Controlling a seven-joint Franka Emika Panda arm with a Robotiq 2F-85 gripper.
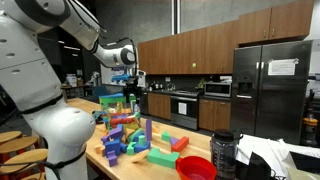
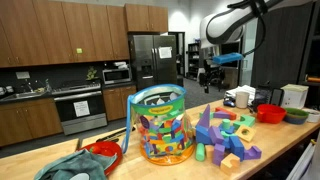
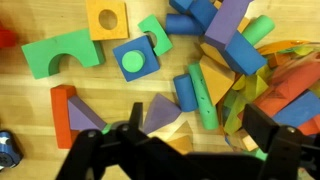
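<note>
Above the table, the gripper [image 1: 130, 84] hangs from the arm, pointing down and clear of the blocks. In the wrist view its two dark fingers [image 3: 124, 140] stand wide apart, so the gripper is open and holds nothing. Loose toy blocks lie below it. Among them are a purple triangle [image 3: 160, 112], a blue cylinder [image 3: 185, 93], a green cylinder [image 3: 203, 98], a green arch [image 3: 62, 52], an orange square with a hole [image 3: 107, 18] and a blue square [image 3: 134, 60] with a green round piece on it.
A colourful block-patterned bag with turquoise trim [image 2: 166, 130] stands beside the blocks. A red bowl [image 2: 268, 113] sits on the far side, and a grey-green cloth [image 2: 85, 163] lies on a red plate [image 2: 118, 150]. The black canister [image 1: 223, 152] stands near the red bowl.
</note>
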